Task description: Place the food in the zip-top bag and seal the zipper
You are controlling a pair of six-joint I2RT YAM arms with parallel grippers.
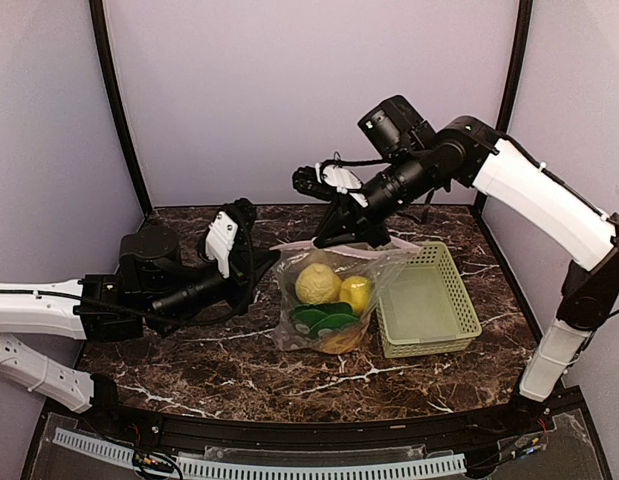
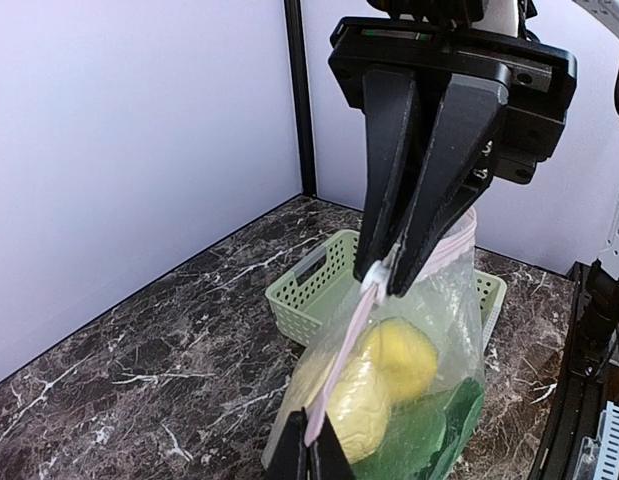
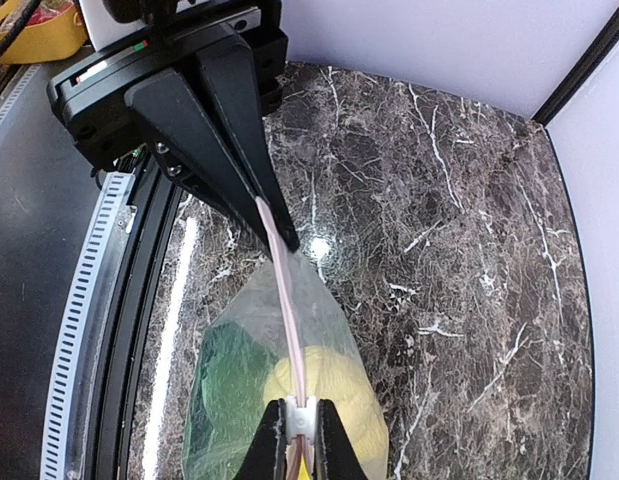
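Note:
A clear bag (image 1: 289,325) with a pink zip strip (image 2: 341,365) hangs between my two grippers. Inside it are a pale yellow round food (image 1: 318,284), a brighter yellow one (image 1: 356,293) and a green piece (image 1: 324,320). My left gripper is shut on the end of the strip, at the bag's left corner. A short way along that strip, my right gripper is shut on the white zip slider (image 3: 303,412). Between the grippers the strip runs taut as a narrow line. The right gripper partly hides the bag's mouth in the top view.
A pale green basket (image 1: 429,300) stands just right of the bag, its floor bare. Dark marbled table (image 1: 229,375) lies clear in front and to the left. Both arms reach in close together above the bag.

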